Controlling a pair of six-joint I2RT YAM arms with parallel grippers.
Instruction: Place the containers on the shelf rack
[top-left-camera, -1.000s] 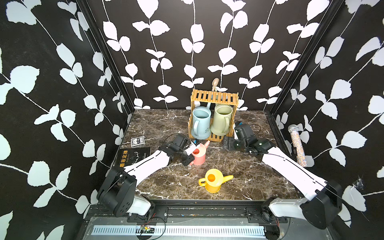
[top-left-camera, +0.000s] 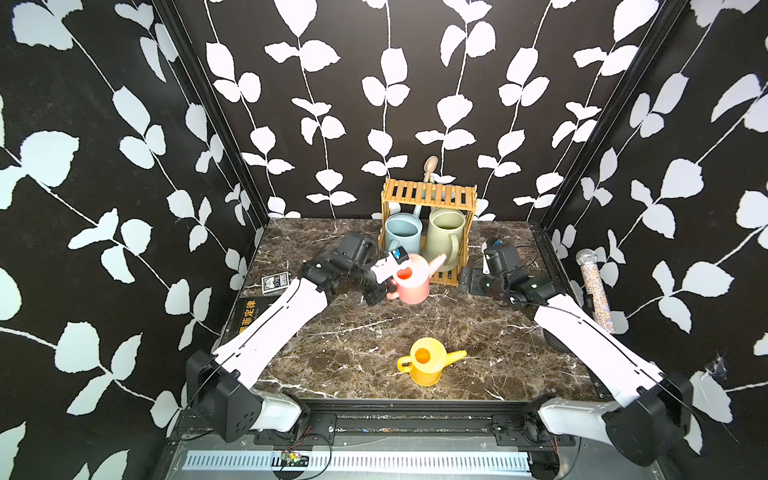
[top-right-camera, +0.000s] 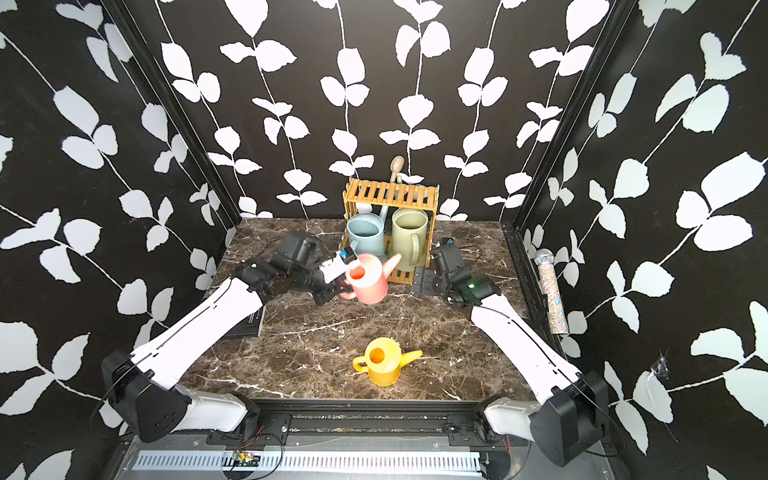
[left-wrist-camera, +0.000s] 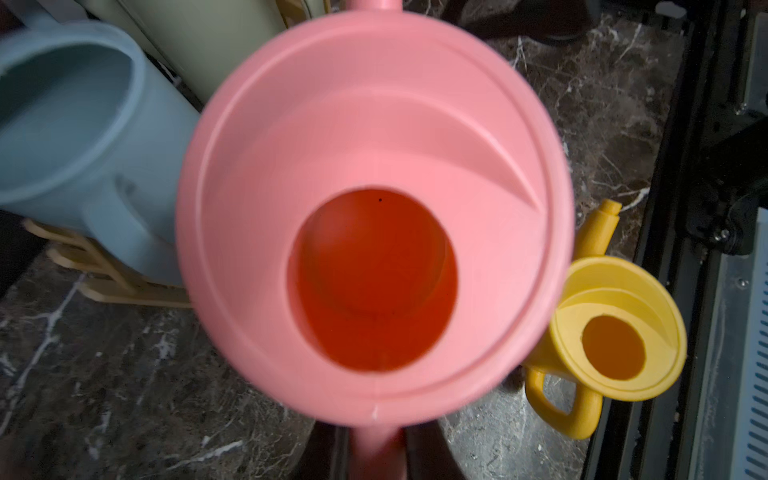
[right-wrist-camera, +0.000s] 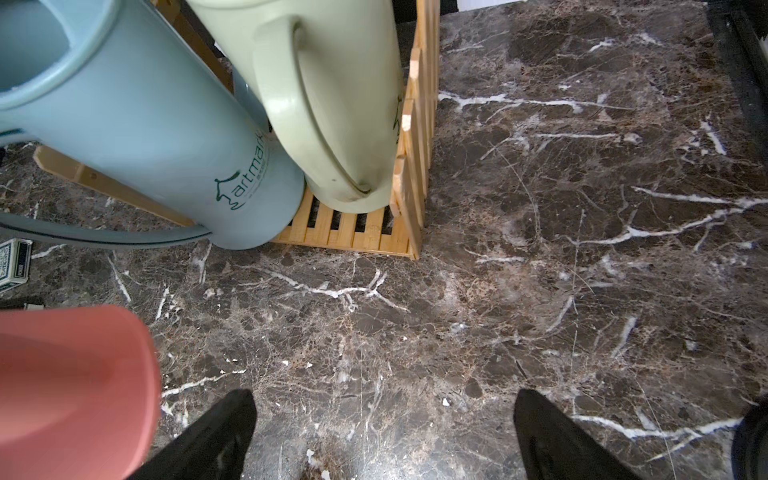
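Observation:
A pink watering can (top-left-camera: 413, 285) hangs upright in front of the shelf, its spout pointing right. My left gripper is shut on its handle; the can's wide rim fills the left wrist view. The wooden shelf (top-left-camera: 429, 193) stands at the back, its lower level holding a light-blue can (top-left-camera: 402, 229) and a green can (top-left-camera: 445, 236). Right of the pink can, my right gripper stands open over bare tabletop, with nothing between its fingers. Near the table's front a yellow watering can (top-left-camera: 428, 364) stands upright.
The light-blue can's long spout, with a wood-coloured head (top-left-camera: 430, 165), rises behind the shelf top. A small card box (top-left-camera: 275, 281) and a dark book (top-left-camera: 245, 314) lie at the left. A microphone-like shaker (top-left-camera: 595, 289) leans at the right edge. The front right of the tabletop is free.
My left gripper has lifted the pink can off the table and carried it back towards the shelf. The right gripper has shifted slightly back and right. The yellow can has stayed put.

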